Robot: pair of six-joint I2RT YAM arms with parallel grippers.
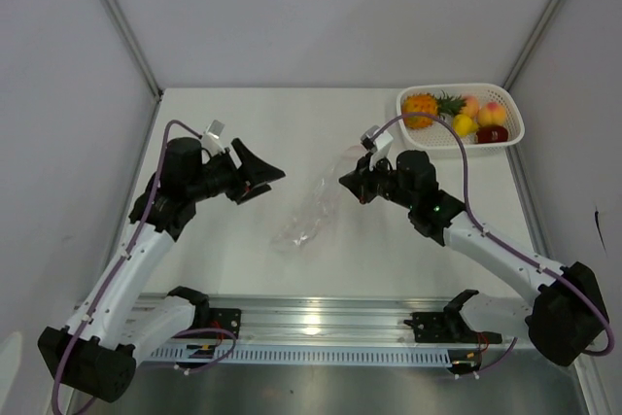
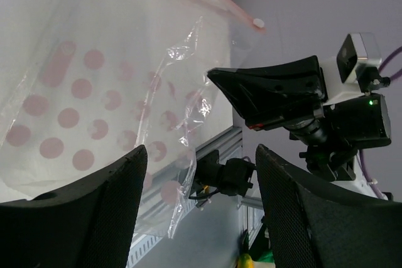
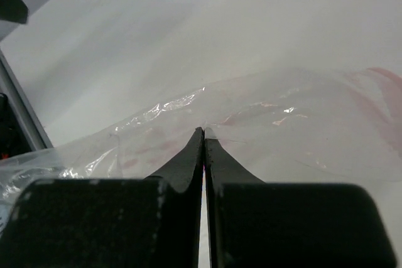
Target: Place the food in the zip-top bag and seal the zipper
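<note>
A clear zip top bag (image 1: 313,206) with pink dots hangs raised from my right gripper (image 1: 348,182), which is shut with the bag's thin plastic at its fingertips (image 3: 195,145). In the left wrist view the bag (image 2: 94,111) spreads across the frame, its pink zipper strip along the top. My left gripper (image 1: 259,174) stands open to the bag's left, nothing visible between its fingers. The food (image 1: 464,116), several fruits including a spiky orange one, a pineapple top and a yellow one, sits in a white basket (image 1: 443,146) at the back right.
The white table (image 1: 214,114) is clear at the back left and around the bag. Walls stand on both sides and behind, and a metal rail (image 1: 311,313) runs along the front edge.
</note>
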